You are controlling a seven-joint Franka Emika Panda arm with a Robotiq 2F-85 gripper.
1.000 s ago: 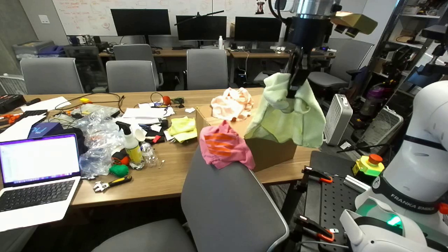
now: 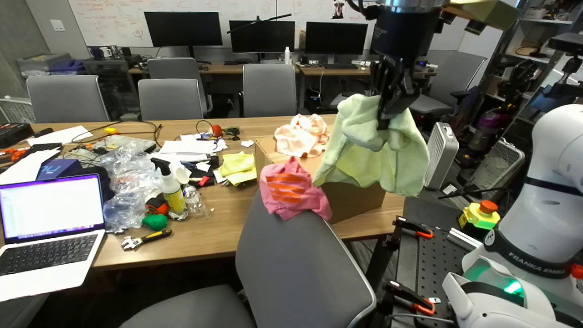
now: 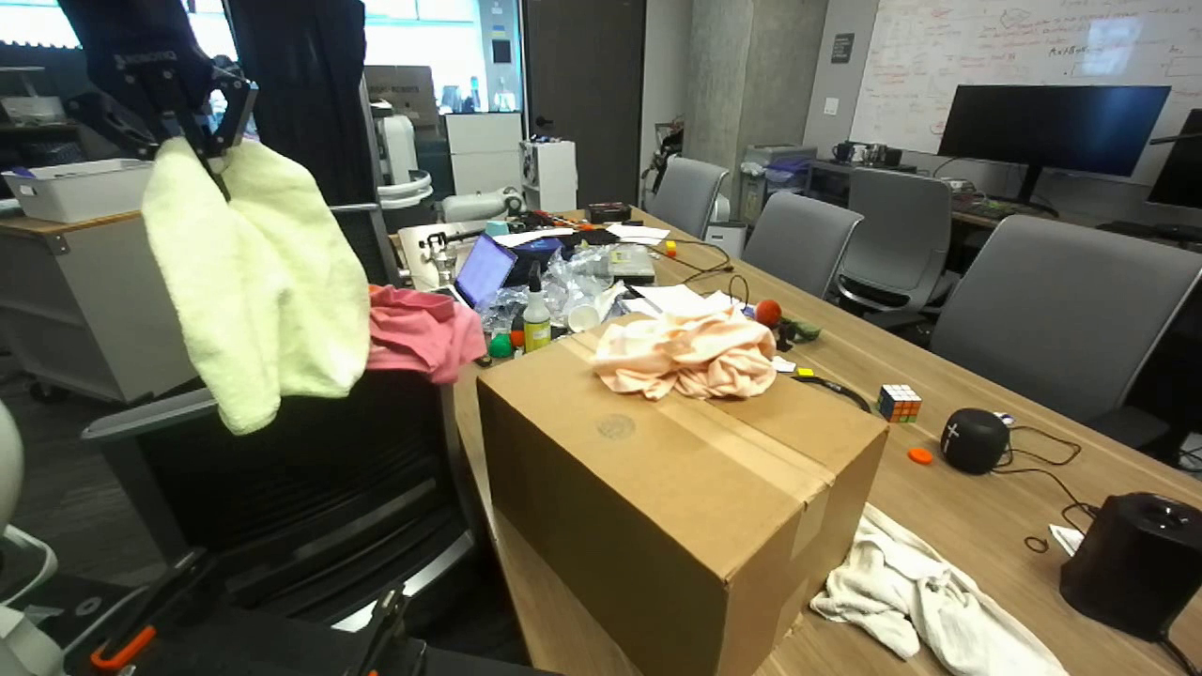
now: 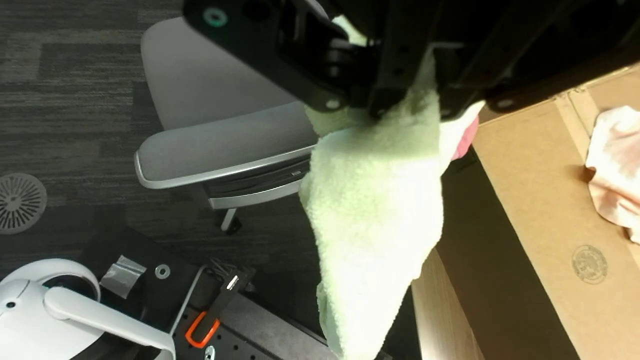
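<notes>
A pale green towel [image 2: 371,158] hangs in loose folds from my gripper [image 2: 386,117], which is shut on its upper part. In the second exterior view the towel [image 3: 265,282] dangles clear of the chair and the box, below the gripper [image 3: 201,158]. Seen from the wrist, the towel [image 4: 378,222] drops away under the dark fingers and covers their tips. A pink cloth with orange stripes [image 2: 292,188] is draped over the top of the near chair's backrest [image 2: 306,262]. On the cardboard box [image 3: 631,451] lies a crumpled peach cloth [image 3: 687,355].
Plastic wrap [image 2: 128,191], a spray bottle [image 2: 172,191] and a laptop [image 2: 49,229] crowd the table's left part. A yellow cloth [image 2: 237,166] lies left of the box. A white cloth [image 3: 935,597] rests beside the box. The box top's near part is bare.
My gripper, still shut on the green towel, has come slightly nearer to the first exterior camera, and the towel appears larger and a little lower. The other cloths have stayed put.
</notes>
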